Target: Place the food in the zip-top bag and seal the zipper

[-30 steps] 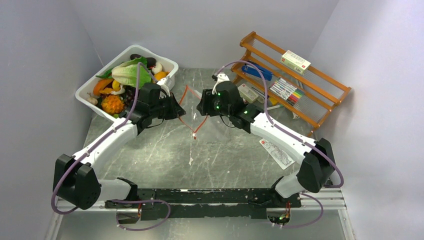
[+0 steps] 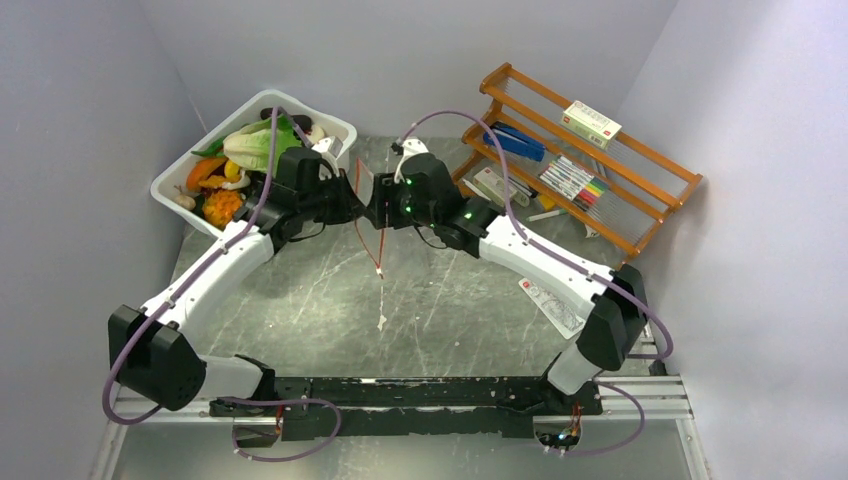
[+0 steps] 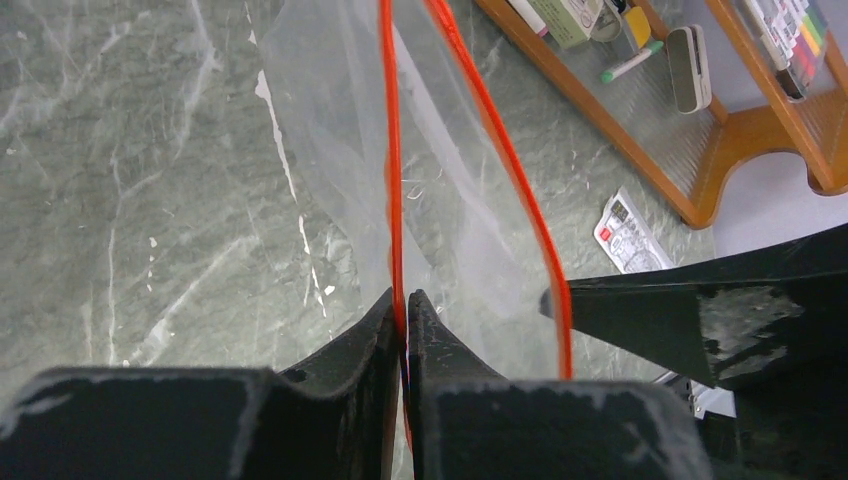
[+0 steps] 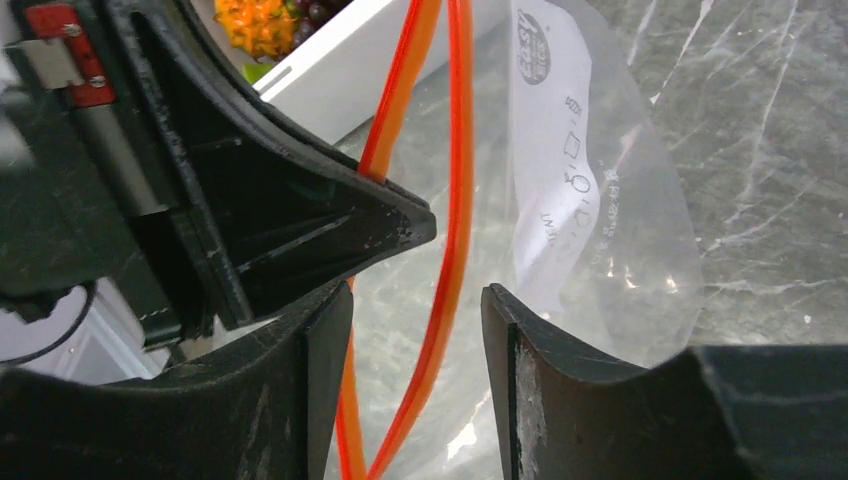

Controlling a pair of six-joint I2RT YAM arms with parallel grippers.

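Observation:
Between my grippers hangs the clear zip top bag [image 4: 620, 240] with orange zipper edges [image 3: 395, 160], standing over the table. My left gripper is shut on one zipper edge of the bag; in the top view it is at the centre-left [image 2: 355, 210]. My right gripper is part open around the other orange edge, close beside the left gripper [image 2: 380, 205]. The food, vegetables [image 2: 250, 150] and others, lies in a white bin at the back left, partly hidden by my left arm.
The white bin [image 2: 170, 185] is just behind the left arm. A wooden rack [image 2: 650, 160] with boxes and markers stands at the back right. A printed sheet [image 2: 550, 305] lies at the right. The front middle of the table [image 2: 350, 330] is clear.
Both grippers have moved slightly toward the back. The right one has moved left, closer to the left gripper, and the bag's opening looks narrower than a second ago.

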